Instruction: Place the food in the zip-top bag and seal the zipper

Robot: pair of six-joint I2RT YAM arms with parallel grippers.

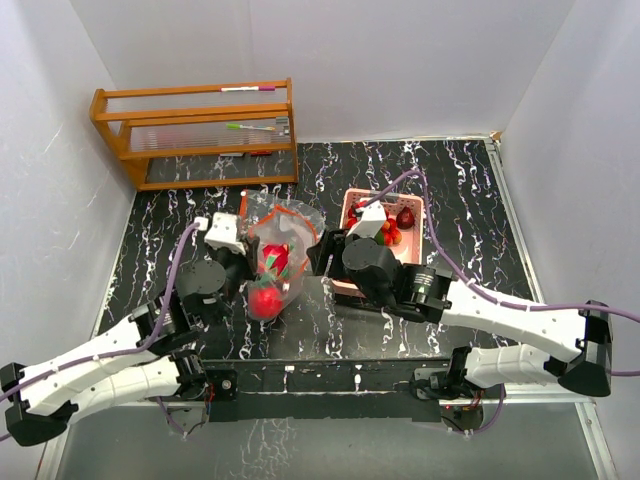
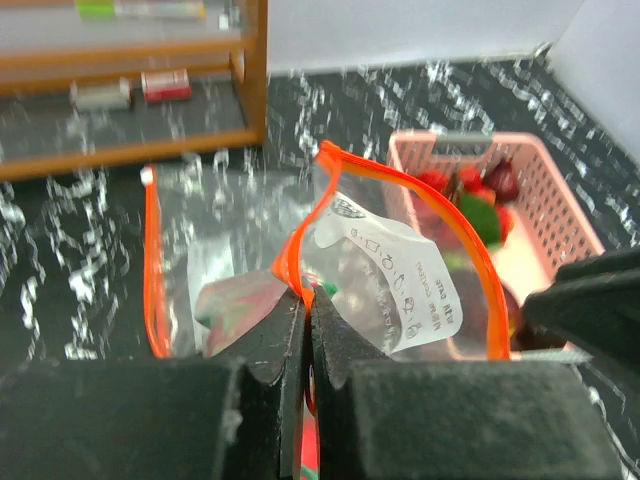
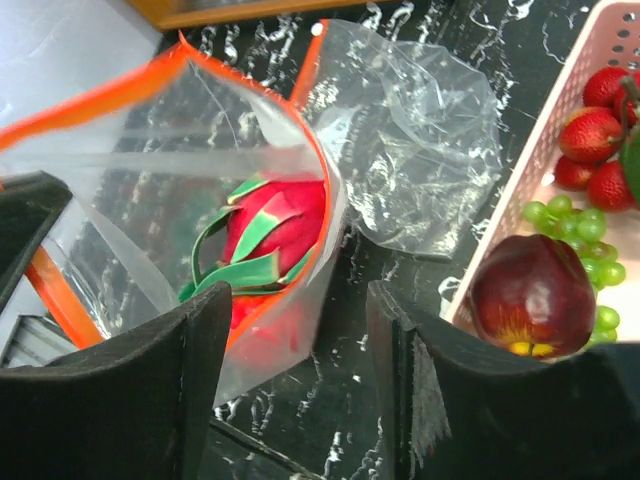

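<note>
My left gripper is shut on the orange-edged rim of the zip top bag [image 2: 390, 280], pulled up at the mouth. Inside the bag are a dragon fruit [image 3: 275, 220] and, in the top view, a round red item [image 1: 264, 301]. My right gripper is parted beside the bag's right side, with nothing clearly held between its fingers. The pink basket [image 1: 350, 200] to the right holds strawberry-like red fruits [image 3: 590, 135], green grapes [image 3: 575, 225] and a dark red fruit [image 3: 532, 295].
A wooden rack [image 1: 200, 110] with pens stands at the back left. A crumpled clear plastic piece [image 3: 410, 150] lies behind the bag. The dark marbled surface is clear at the back right.
</note>
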